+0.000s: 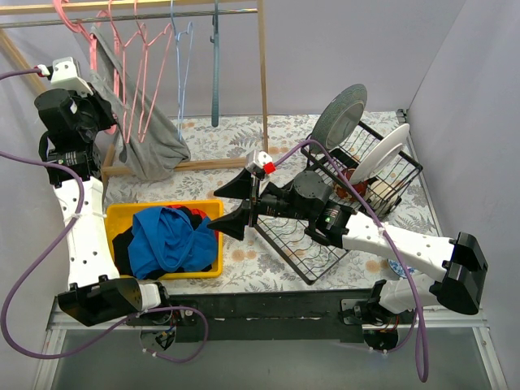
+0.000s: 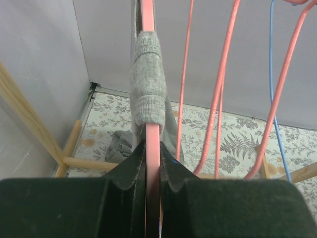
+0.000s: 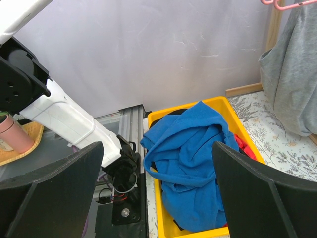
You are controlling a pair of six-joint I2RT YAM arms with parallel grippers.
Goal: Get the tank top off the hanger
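A grey tank top (image 1: 150, 138) hangs from a pink hanger on the rail at the back left. In the left wrist view its strap (image 2: 147, 84) wraps the pink hanger (image 2: 152, 198), and my left gripper is shut on that hanger below the strap. The grey cloth (image 3: 290, 69) also shows at the right of the right wrist view. My right gripper (image 1: 240, 210) stands open and empty, right of the tank top and near the yellow bin.
More pink and blue hangers (image 1: 183, 73) hang along the rail. A yellow bin (image 1: 122, 211) of blue, black and red cloth stands below. A dish rack (image 1: 301, 260) with plates is at the right. The wooden frame (image 1: 264, 81) bounds the rail.
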